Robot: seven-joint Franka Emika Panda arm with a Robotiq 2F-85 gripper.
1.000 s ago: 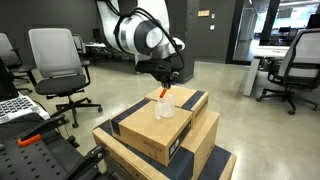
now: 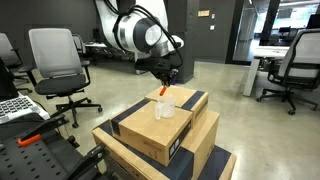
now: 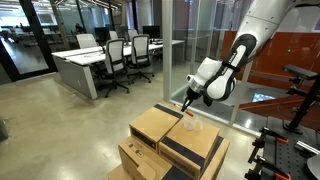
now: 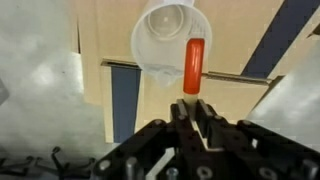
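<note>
An orange-red stick-like object (image 4: 194, 66) with a pale end points away from my gripper, which is shut on that pale end. In the wrist view, its orange part overlaps the right side of a whitish, see-through cup (image 4: 158, 50). Exterior view 1 has the orange object (image 2: 163, 91) just above the cup (image 2: 165, 108), below my gripper (image 2: 167, 82). Whether its lower tip is inside the cup's mouth, I cannot tell. In exterior view 2 the orange object (image 3: 190, 113) shows as a small streak, and the cup is faint against the box.
The cup stands on a cardboard box (image 2: 142, 126) with dark tape bands. More boxes stand around it, one right behind (image 2: 190, 98). Office chairs (image 2: 60, 65) are farther off on open floor. A dark table edge (image 2: 40, 150) lies at the front left.
</note>
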